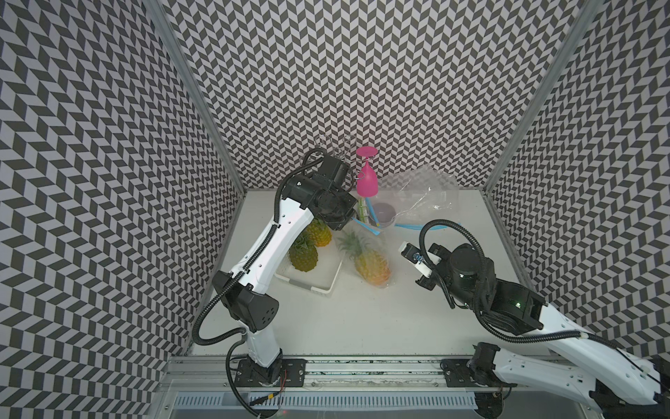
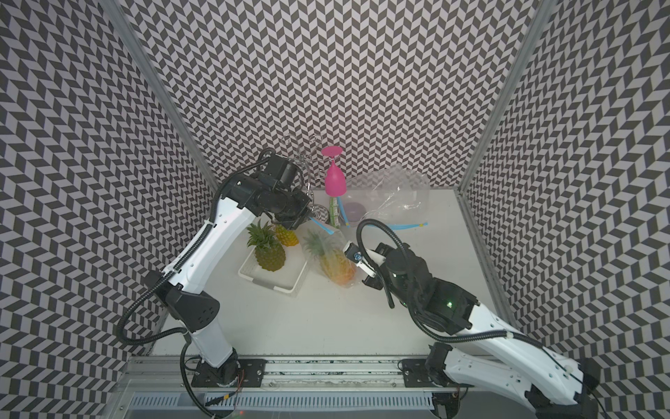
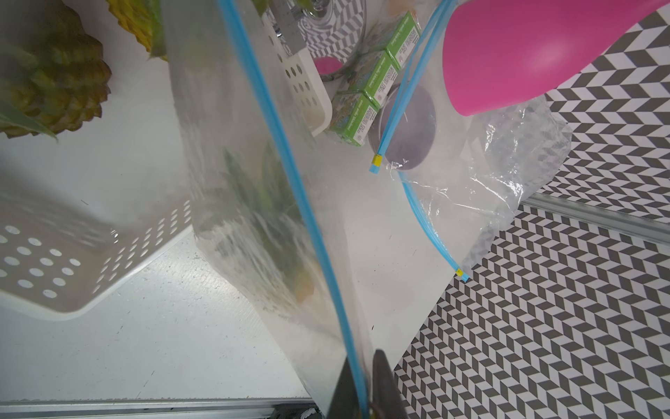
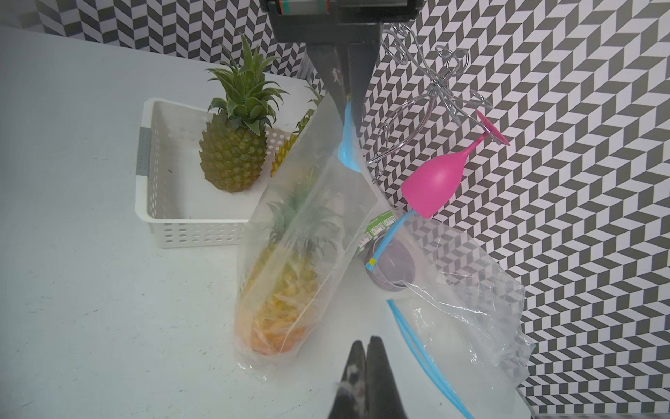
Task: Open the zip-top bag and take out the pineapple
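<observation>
A clear zip top bag (image 4: 279,293) with a blue zip strip hangs from my left gripper, which is shut on its top edge. Inside it the orange-yellow pineapple (image 1: 372,267) rests at the table, its leaves blurred by the plastic. In the left wrist view the zip strip (image 3: 293,181) runs into the left gripper's fingers. My right gripper is to the right of the bag, apart from it, shut with nothing visible between its fingertips.
A white basket (image 4: 188,230) with pineapples stands left of the bag. Behind are a pink glass (image 4: 432,181), green boxes, a purple cup and another clear bag (image 4: 467,321). The front of the table is clear.
</observation>
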